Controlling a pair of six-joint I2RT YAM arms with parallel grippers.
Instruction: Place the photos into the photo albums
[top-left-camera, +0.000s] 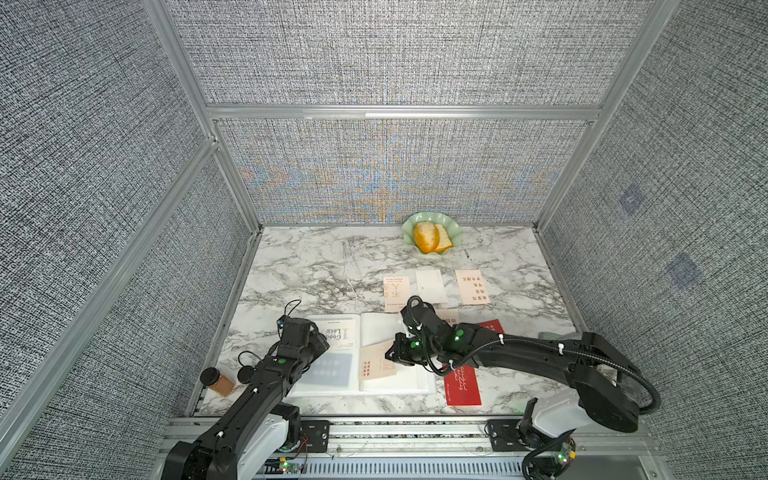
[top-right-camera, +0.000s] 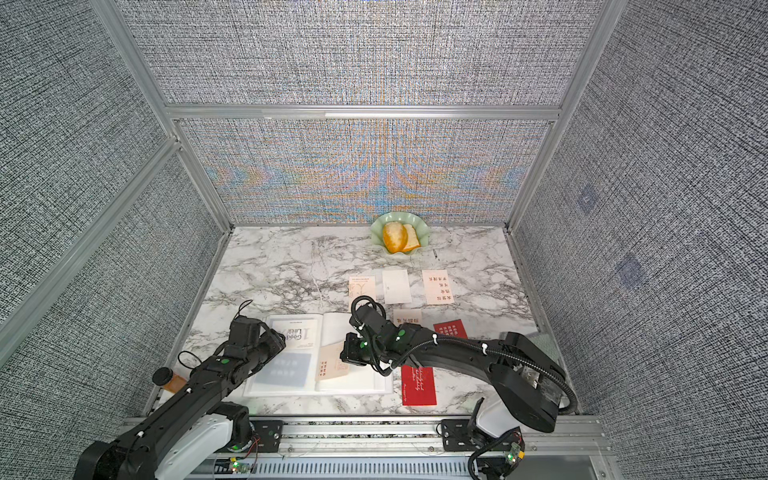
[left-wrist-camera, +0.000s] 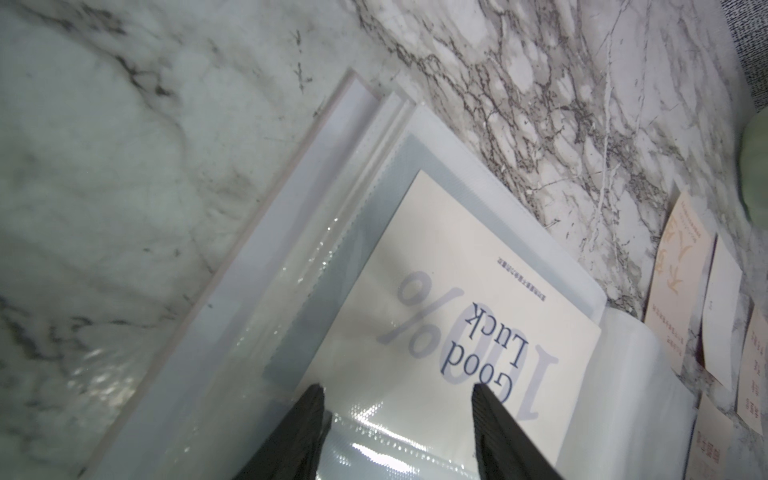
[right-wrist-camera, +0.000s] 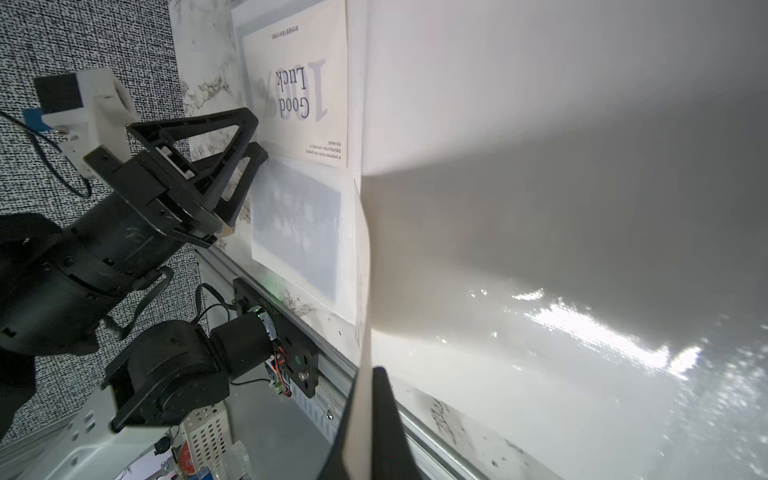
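Observation:
The open album (top-left-camera: 414, 382) lies at the front centre, a "Good Luck" photo (left-wrist-camera: 448, 264) in its upper left sleeve and an empty-looking bluish sleeve (right-wrist-camera: 296, 228) below. My left gripper stands part open over the left page, nothing between its fingers. My right gripper (top-left-camera: 390, 355) is shut on a thin beige card (top-left-camera: 378, 361) with red characters over the right page; the right wrist view shows it edge-on between the fingers.
Several loose photos (top-left-camera: 472, 286) lie behind the album, red cards (top-left-camera: 461, 388) to its right. A green bowl of bread (top-left-camera: 432, 233) stands at the back, a brown cup (top-left-camera: 220, 384) at the front left. The back left table is clear.

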